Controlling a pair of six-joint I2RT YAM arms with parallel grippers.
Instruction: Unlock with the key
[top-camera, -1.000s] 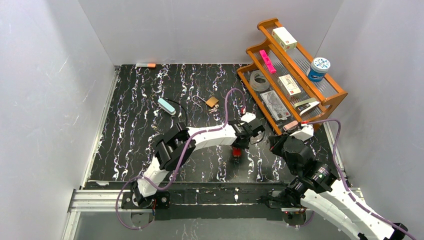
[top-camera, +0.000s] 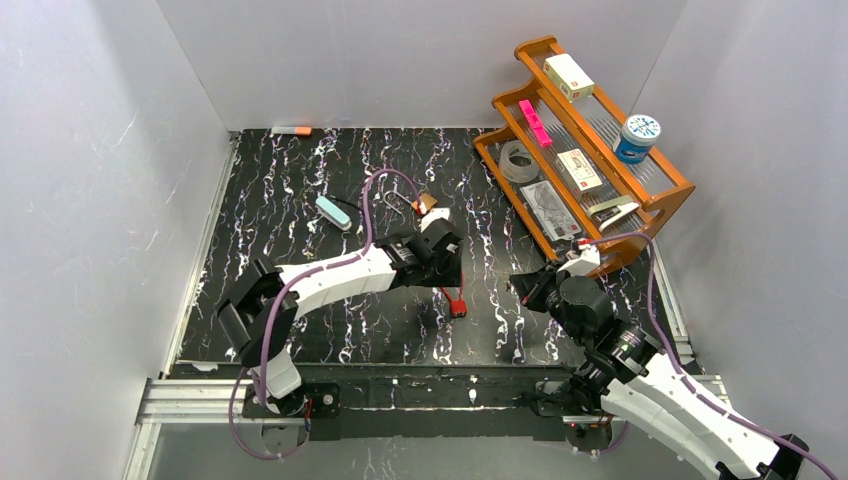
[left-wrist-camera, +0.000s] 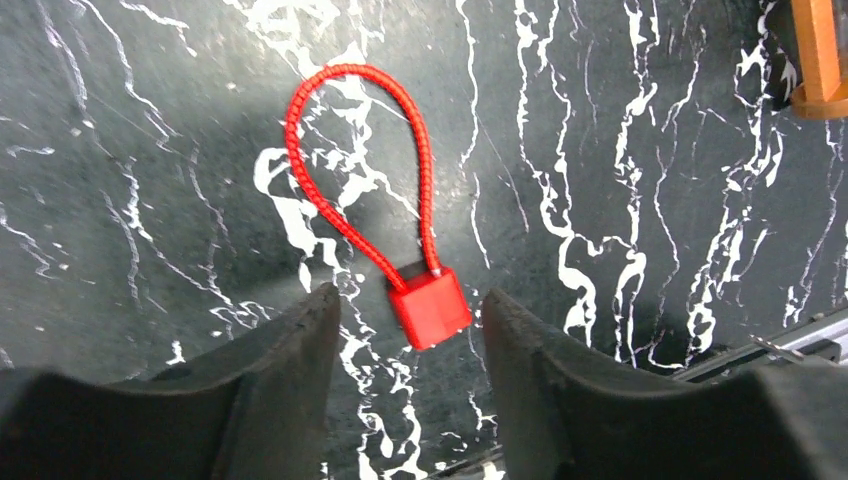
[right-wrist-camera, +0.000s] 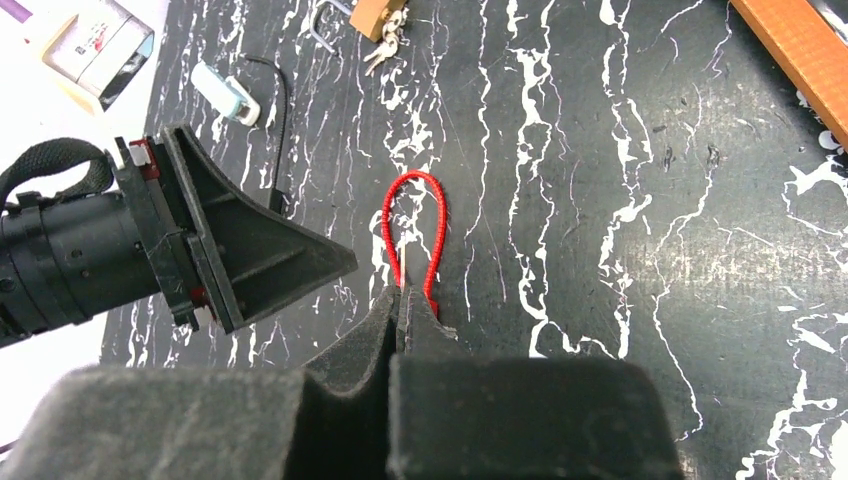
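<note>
A red lock (left-wrist-camera: 433, 308) with a looped red cable (left-wrist-camera: 423, 150) lies on the dark marbled table. In the left wrist view its body shows between the spread fingers of my left gripper, which is open and touches nothing I can make out. My right gripper is shut at the right of the lock in the top view. A thin metallic sliver, seemingly the key (right-wrist-camera: 403, 262), sticks out from its fingertips; most of it is hidden. The top view also has the red lock (top-camera: 458, 309), just below the left gripper (top-camera: 452, 283).
Farther back lie a brass padlock (right-wrist-camera: 374, 14) and a small bunch of keys (right-wrist-camera: 385, 46). A pale blue device (top-camera: 333, 213) with a black cord is at the left. The wooden shelf (top-camera: 560, 150) fills the back right. Front left of the table is bare.
The left arm has moved left, away from the right gripper, and the red lock has shifted slightly left. The right gripper has edged left.
</note>
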